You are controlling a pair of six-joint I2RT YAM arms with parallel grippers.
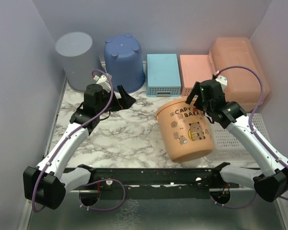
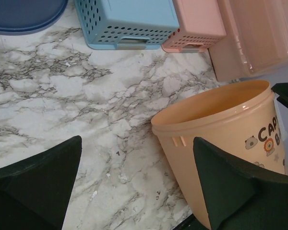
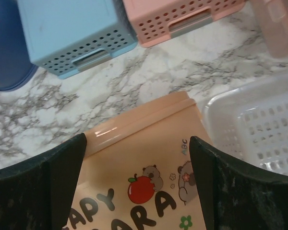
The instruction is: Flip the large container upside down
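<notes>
The large container, an orange bucket [image 1: 182,132] with capybara pictures, stands right of the table's middle in the top view. Its open mouth faces up and toward the back, as the left wrist view of the bucket [image 2: 225,129] shows. My right gripper [image 1: 191,96] is open over the bucket's rim at its back right. In the right wrist view the bucket's printed wall [image 3: 139,177] lies beneath the spread fingers; contact cannot be judged. My left gripper [image 1: 126,97] hangs open over bare table, left of the bucket, with nothing between its fingers.
Along the back stand a grey bin [image 1: 79,60], an upturned blue bin [image 1: 125,64], a blue basket [image 1: 162,72], a pink basket [image 1: 196,72] and a large pink box [image 1: 240,72]. A white basket [image 1: 240,134] sits right of the bucket. The marble tabletop [image 1: 115,139] is clear at left.
</notes>
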